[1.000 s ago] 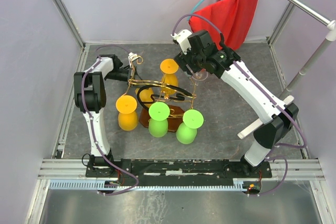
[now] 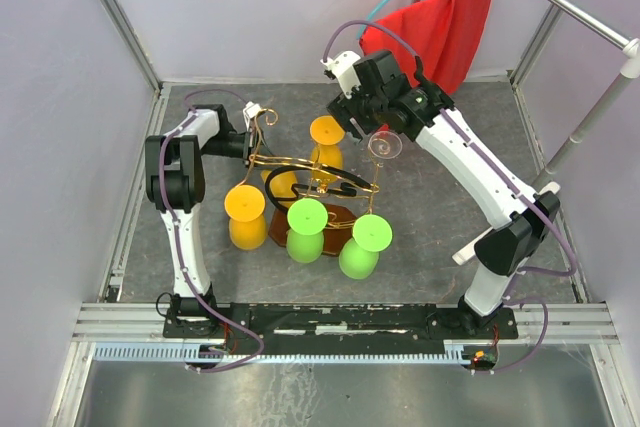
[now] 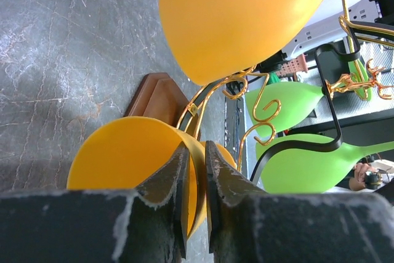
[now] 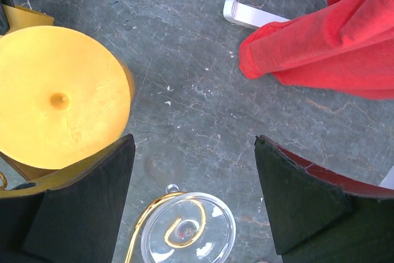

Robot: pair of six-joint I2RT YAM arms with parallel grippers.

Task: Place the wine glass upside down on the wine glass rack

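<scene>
The gold rack [image 2: 300,165] holds orange [image 2: 245,205] and green [image 2: 372,234] glasses, bases up. A clear glass [image 2: 386,145] shows at its right end, seen from above in the right wrist view [image 4: 188,229]. My left gripper is at an orange glass [image 3: 123,158] low on the rack's far side, its fingertips at the rim; whether it grips is unclear. My right gripper stands open above the rack's right end, beside an orange glass base [image 4: 61,93], with the clear glass below between its fingers.
A red cloth [image 2: 445,22] hangs at the back right, and a metal frame [image 2: 590,107] runs along the right side. Grey floor [image 2: 470,187] is clear around the rack's right side.
The rack with its glasses has shifted slightly right over the last second. My right gripper has moved a little toward the left, uncovering more of the clear glass.
</scene>
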